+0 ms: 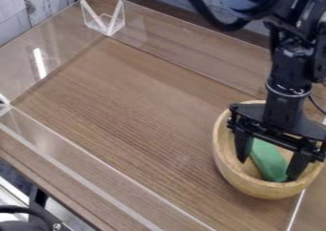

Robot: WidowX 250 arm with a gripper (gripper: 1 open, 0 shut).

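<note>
A pale wooden bowl [234, 173] stands at the right of the table, with a green object [268, 162] lying in it. My black gripper [268, 147] is over and partly inside the bowl, its fingers spread open on either side of the green object, which it partly hides. Whether the fingers touch the green object is unclear.
The wooden table [128, 111] is mostly clear to the left of the bowl. A clear plastic bracket [105, 15] stands at the back left. A dark cable or part lies at the lower left edge.
</note>
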